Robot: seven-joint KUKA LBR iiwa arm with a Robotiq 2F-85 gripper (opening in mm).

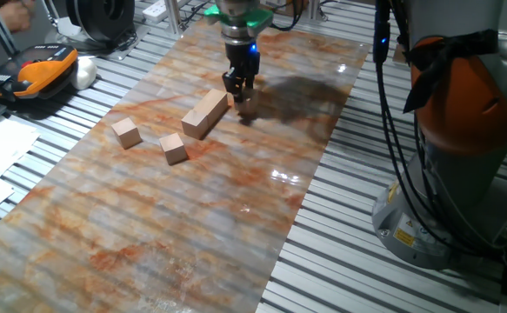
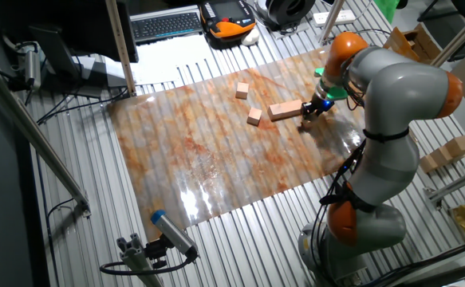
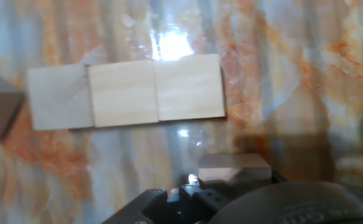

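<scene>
A row of wooden cubes [image 1: 205, 115] lies end to end on the marbled sheet. Three faces show in the wrist view, the left one [image 3: 60, 98] greyer than the others. Two single cubes [image 1: 126, 133] [image 1: 173, 149] lie apart from the row. My gripper [image 1: 241, 94] points down beside the row's far end. In the wrist view another wooden block [image 3: 234, 163] appears close to my gripper, its lower part hidden by dark gripper parts. Whether the fingers grip that block is unclear; a faint tan shape under the fingers is blurred in the first exterior view.
The marbled sheet [image 2: 216, 167] is bare across its near half. An orange-and-black device [image 1: 34, 74] and papers [image 1: 1, 152] lie beyond its edge. The arm's base [image 1: 427, 230] stands off the opposite side. More wooden blocks [image 2: 447, 153] sit behind the arm.
</scene>
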